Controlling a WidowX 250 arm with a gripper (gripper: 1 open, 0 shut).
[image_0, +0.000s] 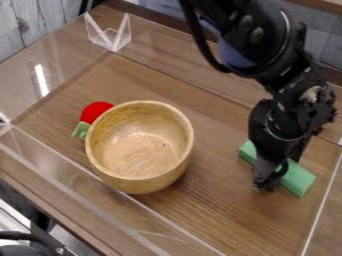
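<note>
My black gripper (267, 170) is low on the right, over a green rectangular block (297, 180) lying on the wooden table; the gripper hides part of the block. The dark fingers are hard to make out, and I cannot see whether the block is between them.
A wooden bowl (139, 146) stands left of centre, with a red object (96, 112) with green on it beside it. A clear plastic V-shaped item (110, 32) sits at the back left. The back middle of the table is clear.
</note>
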